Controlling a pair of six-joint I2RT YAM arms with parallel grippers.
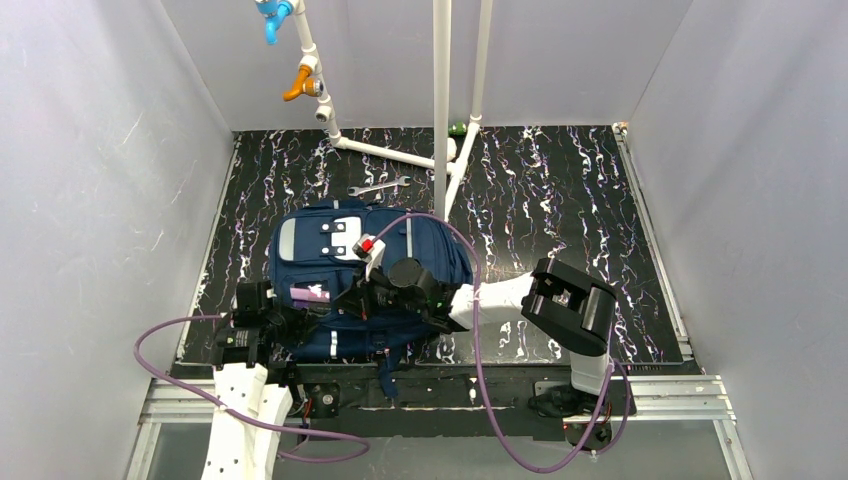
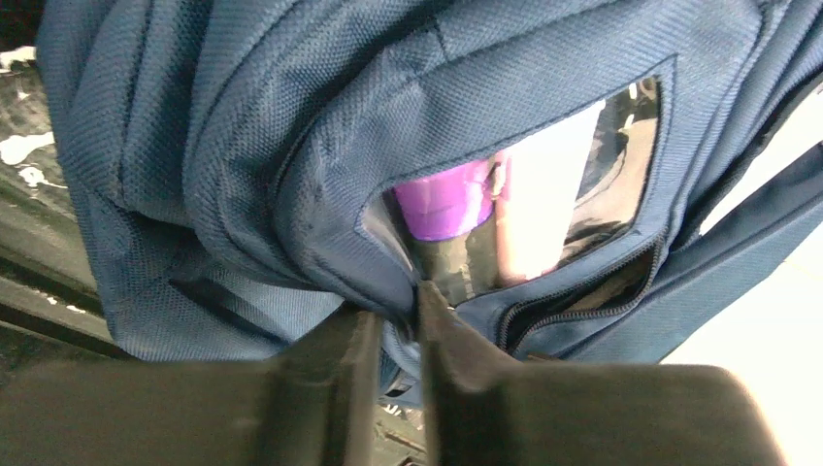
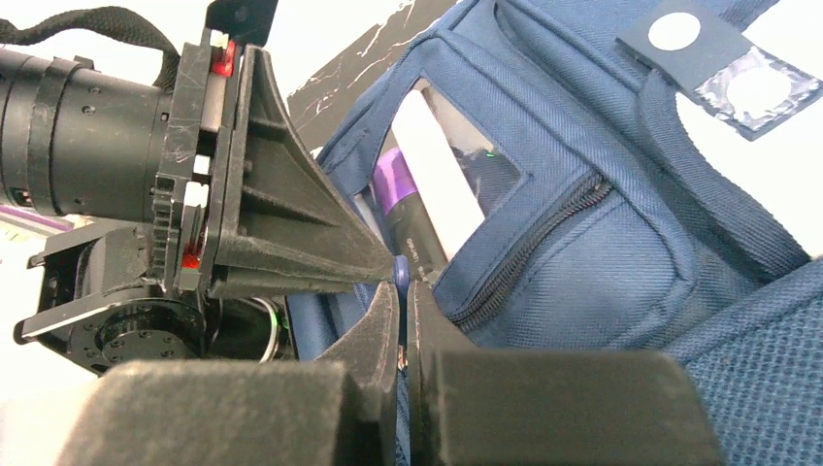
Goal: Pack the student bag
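Note:
A dark blue student bag (image 1: 300, 215) lies flat at the table's front left. Its small pocket has a clear window (image 3: 476, 160), behind which show a purple-capped marker (image 3: 412, 218) and a pale pink-white item (image 3: 442, 175). Below the window, the pocket zipper (image 3: 534, 248) gapes partly. At the pocket's left end, my left gripper has its fingertips close together around bag fabric; whether they pinch it cannot be seen. My right gripper is shut on a small blue piece at its tips, beside the left gripper's finger (image 3: 311, 233).
A wrench (image 1: 380, 187) lies behind the bag. White pipes (image 1: 395, 154) with a blue valve (image 1: 272, 20) and an orange valve (image 1: 300, 85) stand at the back. The table's right side is clear.

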